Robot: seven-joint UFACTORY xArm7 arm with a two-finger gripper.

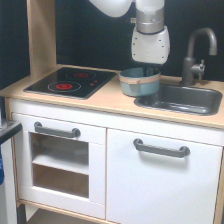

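Note:
A teal pot (139, 85) sits on the wooden counter between the black stovetop (81, 84) and the sink. My white gripper (148, 71) hangs from above, its dark fingertips low at the pot's top; whether they are open or shut, or on the pot, I cannot tell.
A grey sink (180, 99) with a curved faucet (191, 62) fills the right of the counter. Below are a white oven door (42, 160) and a cabinet door (155, 190). A dark-edged object stands at the far left edge.

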